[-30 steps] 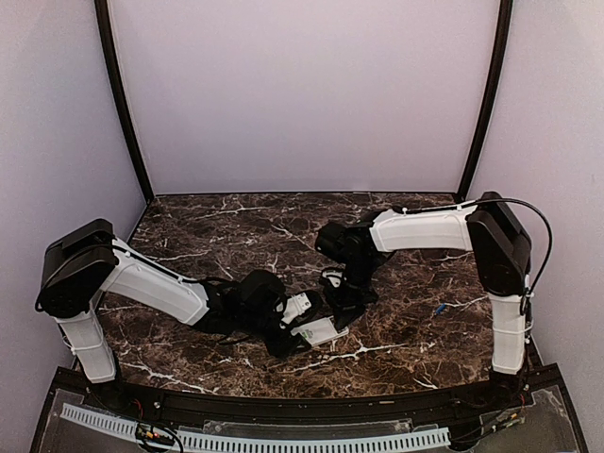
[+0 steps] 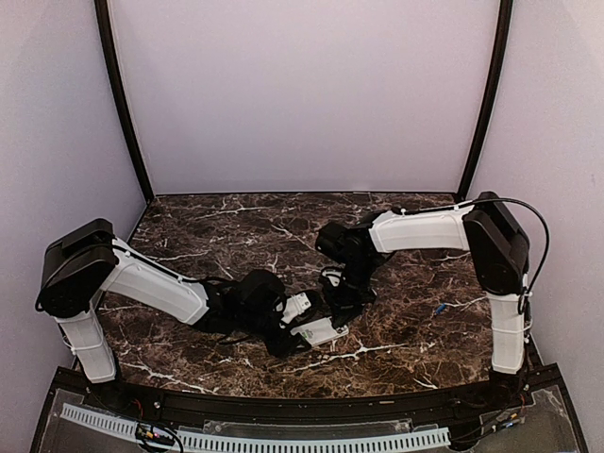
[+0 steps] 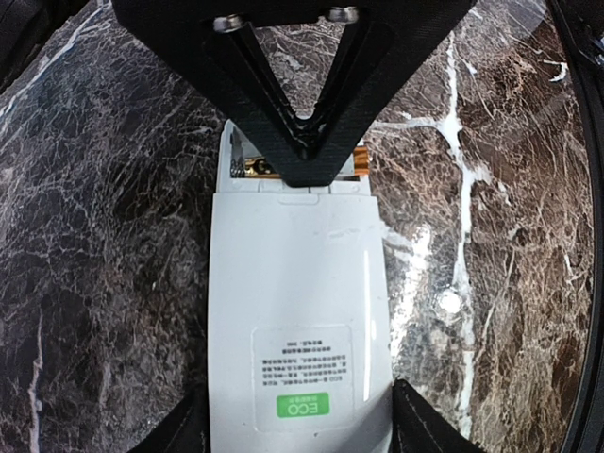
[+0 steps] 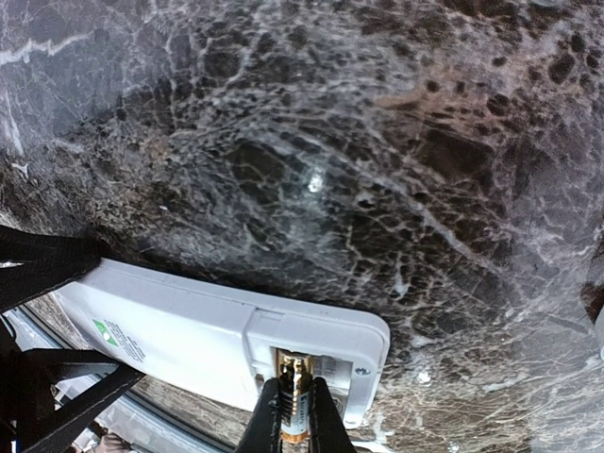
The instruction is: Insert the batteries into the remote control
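Note:
A white remote control (image 3: 297,255) with a green ECO label is clamped at its sides by my left gripper, shut on it. At its far end the battery compartment (image 4: 332,370) lies uncovered. One gold-and-silver battery (image 4: 295,376) shows there, between the tips of my right gripper. In the left wrist view, the right fingers (image 3: 307,156) come down over the compartment and hide most of the battery, with copper colour showing on either side. Whether they grip the battery or merely straddle it is unclear. How it sits in its slot is hidden too.
A small blue object (image 2: 440,308), perhaps a battery, lies on the dark marble table (image 2: 255,217) at the right. Both arms meet near the front middle. Behind them, the table is clear back to the white wall.
Both arms and the remote look almost still over the last second. Only a very slight shift of the right gripper over the remote's end shows.

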